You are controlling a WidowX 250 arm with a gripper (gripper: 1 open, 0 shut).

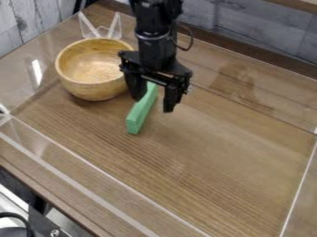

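Note:
The black robot arm reaches down from the top centre to the gripper (155, 93), which stands open above a green elongated object (139, 118) lying lengthwise on the wooden table. The gripper partly hides the far end of the green object. Whether the fingers touch it I cannot tell.
A round tan wooden bowl (96, 74) sits to the left, close to the gripper. The table (223, 157) is bare on the right and toward the front. A pale wall borders the left edge, and a cable lies at lower left.

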